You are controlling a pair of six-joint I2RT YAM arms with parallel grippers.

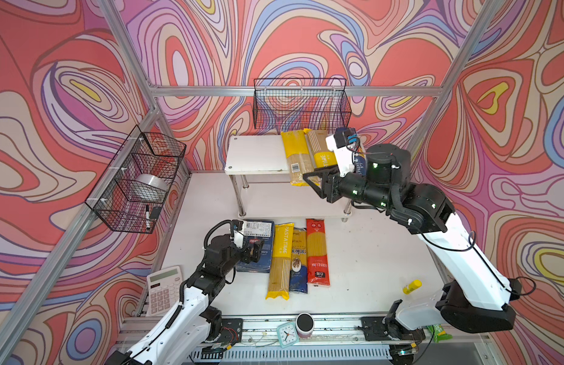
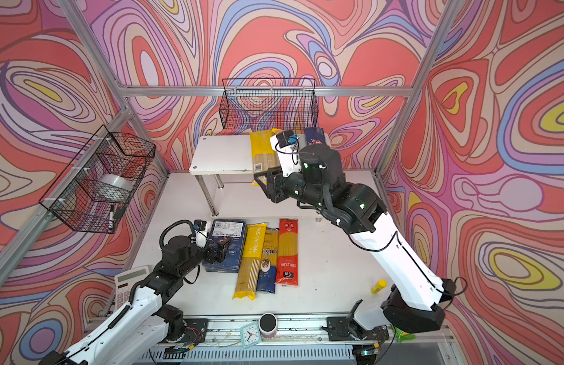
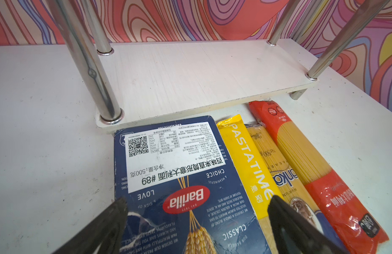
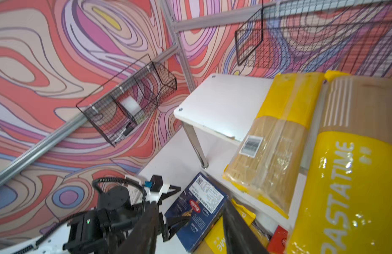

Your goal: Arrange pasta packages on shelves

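On the top shelf (image 1: 257,152) lie two yellow Pastatime packs (image 4: 276,144) (image 4: 344,182) and a dark blue pack at the right, partly hidden. My right gripper (image 1: 321,182) is raised in front of them, open, empty. On the floor below lie a blue Barilla box (image 3: 183,177), a yellow Pastatime pack (image 3: 246,160), an Anko pack (image 3: 293,186) and a red pack (image 3: 314,169). My left gripper stands open over the Barilla box.
The lower shelf (image 3: 196,76) is bare, as is the top shelf's left part. Wire baskets (image 1: 136,182) hang left and at the back. A calculator (image 1: 163,292) lies at the left; the floor at the right is mostly clear.
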